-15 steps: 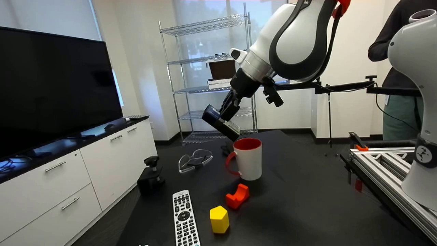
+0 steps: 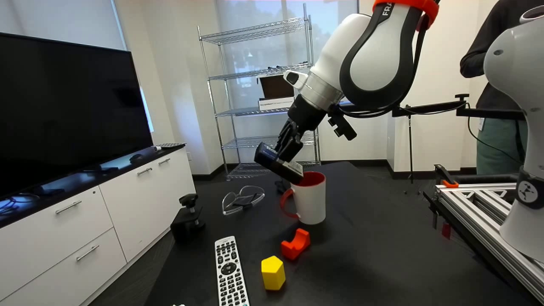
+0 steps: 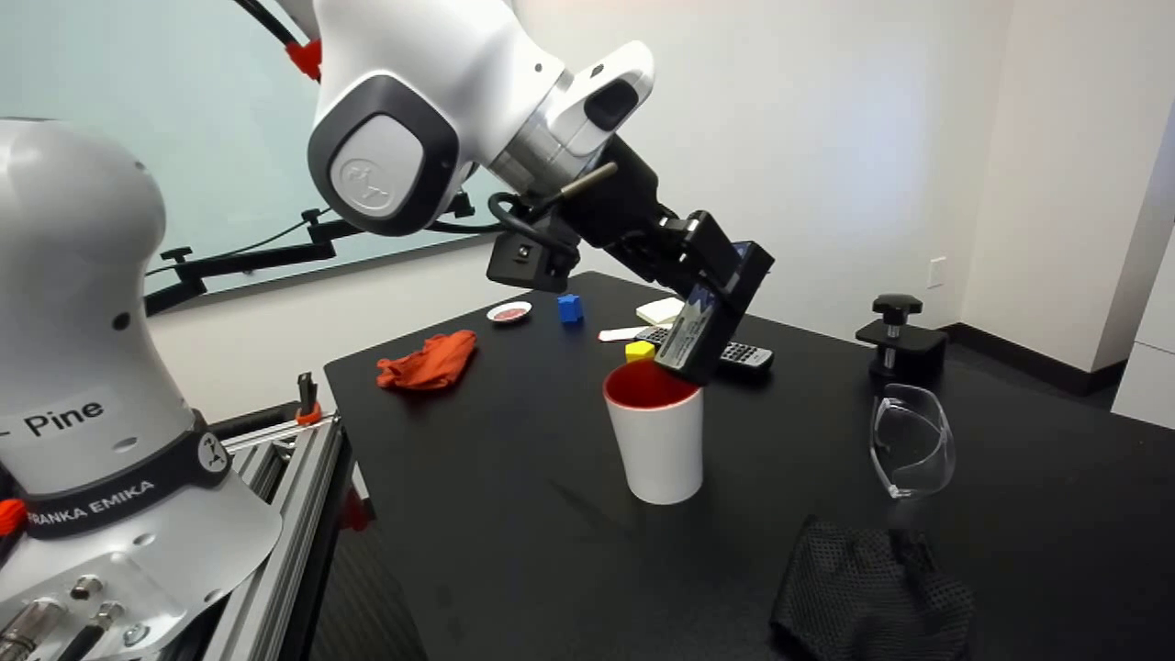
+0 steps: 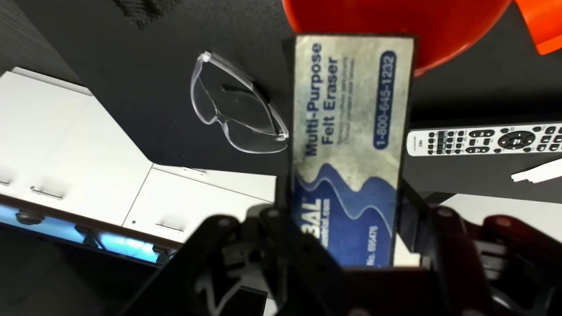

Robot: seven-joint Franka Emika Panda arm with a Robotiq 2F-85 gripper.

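Observation:
A felt eraser (image 4: 350, 131) with a blue and pale label is clasped in my gripper (image 2: 285, 145), which is shut on it. It hangs tilted, its lower end at the rim of a white mug (image 2: 312, 204) with a red inside and red handle. In the second exterior view the eraser (image 3: 691, 330) slants down toward the right side of the mug (image 3: 661, 452). Whether it touches the rim cannot be told. The mug stands upright on the dark table, and the wrist view shows only part of its red inside (image 4: 390, 21).
Clear safety glasses (image 2: 243, 199) lie beside the mug. An orange block (image 2: 296, 245), a yellow block (image 2: 273, 273) and a remote (image 2: 230, 270) are in front. A black clamp (image 2: 187, 219) sits at the table edge. An orange cloth (image 3: 430, 362) lies apart; the table between is clear.
The gripper and eraser have shifted slightly right and a little down in the first exterior view, bringing the eraser's lower end across the mug's rim. The mug has not moved.

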